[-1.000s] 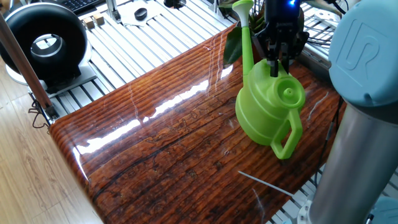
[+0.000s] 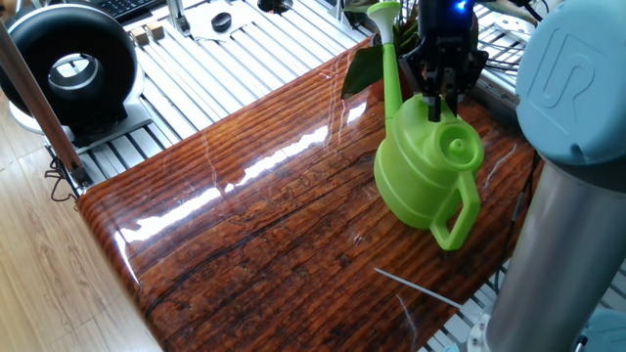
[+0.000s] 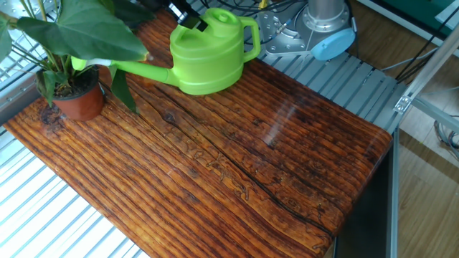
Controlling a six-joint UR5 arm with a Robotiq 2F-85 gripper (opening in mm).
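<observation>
A lime-green watering can (image 2: 416,176) is upright at the back right of the glossy wooden table, its long spout pointing away and its looped handle toward the near side. In exterior view 2 the same watering can (image 3: 208,61) is at the upper middle, its spout reaching left toward the plant. My black gripper (image 2: 442,110) comes down from above onto the can's top, beside the round cap. Its fingers appear shut on the can's upper edge, with green between them. From the other side, the gripper (image 3: 192,20) shows only in part. Whether the can's base touches the table is hard to tell.
A potted plant (image 3: 80,104) with broad leaves stands by the spout; one leaf overlaps the spout. The wooden table (image 3: 237,172) is clear across its middle and front. A black ring-shaped device (image 2: 73,64) stands on the slatted metal bench at the left.
Gripper and watering can have shifted together slightly to the right in exterior view 1. A plant leaf behind the spout has moved a little too.
</observation>
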